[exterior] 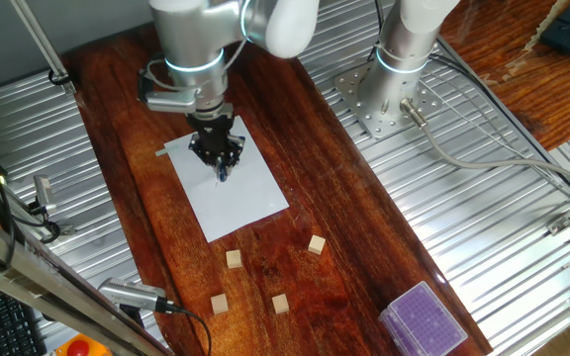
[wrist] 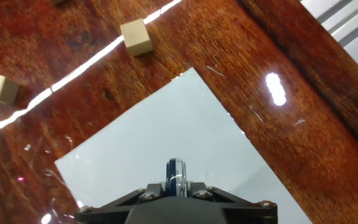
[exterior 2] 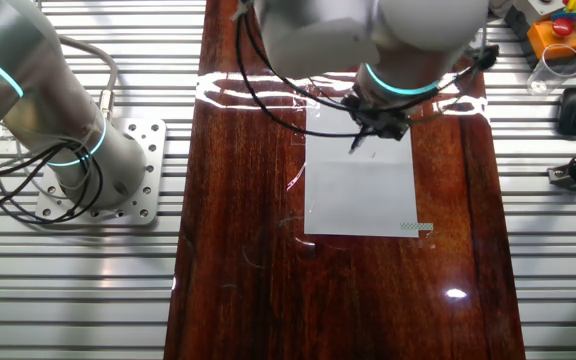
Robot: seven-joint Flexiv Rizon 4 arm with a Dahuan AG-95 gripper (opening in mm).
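Note:
My gripper (exterior: 221, 164) is over the white sheet of paper (exterior: 245, 198), towards its far half in exterior view 1. Its fingers are closed around a slim dark-blue and clear object, which looks like a pen (wrist: 176, 175), pointing away from the fingers in the wrist view. In exterior view 2 the dark tip of the pen (exterior 2: 356, 145) shows below the gripper, over the paper (exterior 2: 358, 195). Whether that tip touches the paper I cannot tell. No clear mark shows on the visible part of the sheet.
Several small wooden cubes, one of them a cube (exterior: 318, 243) nearest the sheet's corner, lie beyond the paper's near edge. A purple box (exterior: 426, 321) stands at the table's near right. Tape (exterior: 163, 152) sits at one paper corner. Bare wood lies right of the sheet.

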